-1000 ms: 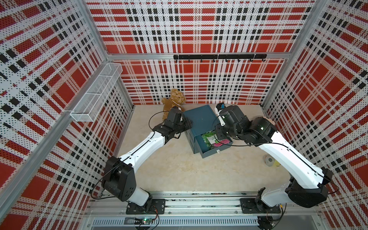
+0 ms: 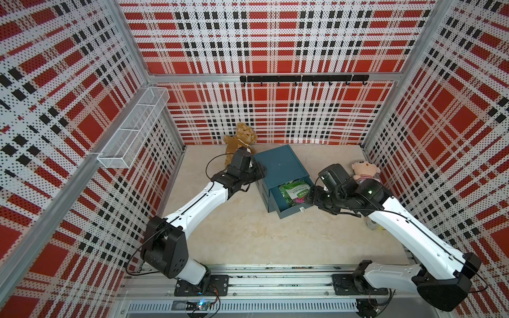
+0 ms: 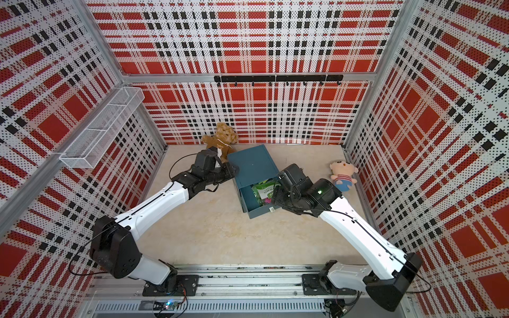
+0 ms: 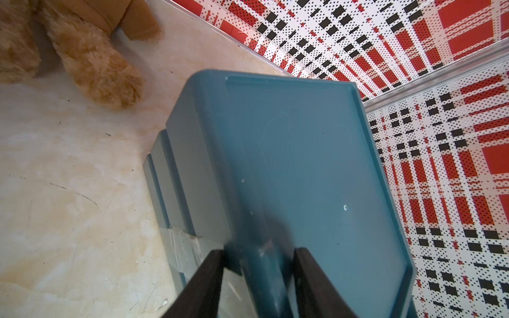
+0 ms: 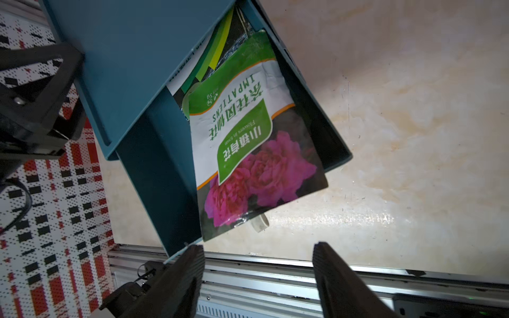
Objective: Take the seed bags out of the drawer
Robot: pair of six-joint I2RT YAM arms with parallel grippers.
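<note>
The blue drawer box (image 2: 278, 159) has its drawer (image 5: 153, 201) pulled out toward the front. In it lie seed bags (image 5: 254, 137), the top one with pink flowers, others partly hidden beneath the lid. My left gripper rests at the box's upper left edge, its fingers either side of the corner; whether they press on it I cannot tell. My right gripper stands open over the drawer's front right, fingers apart, nothing seen between them but the scene below.
A teddy bear (image 3: 225, 135) sits behind at left and a pink doll (image 3: 343, 175) at right. A wire basket (image 2: 130, 132) hangs on the left rail. The table (image 3: 222, 233) is clear in front.
My right gripper has moved rightward and toward the front, uncovering more of the seed bag. The left arm and the box look unchanged.
</note>
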